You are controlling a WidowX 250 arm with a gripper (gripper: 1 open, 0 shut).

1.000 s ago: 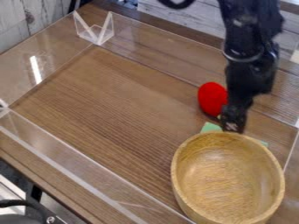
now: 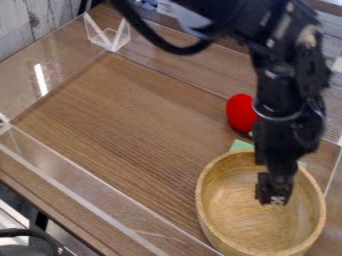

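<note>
My dark arm reaches down from the top to the right side of the view, its gripper (image 2: pixel 274 184) open over a round wooden bowl (image 2: pixel 251 215), fingers low inside or just above it. A red object (image 2: pixel 241 111) lies behind the bowl, partly covered by the arm. A light green piece (image 2: pixel 241 147) shows at the bowl's back rim, mostly hidden by the gripper; whether anything is between the fingers is hard to tell.
A clear plastic stand (image 2: pixel 108 30) is at the back left. The wooden table (image 2: pixel 114 120) is bare across its left and middle. Dark cables lie at the lower left edge.
The gripper has come forward from behind the bowl to over it. The green object seen beside the red one about a second ago is now mostly hidden by the arm.
</note>
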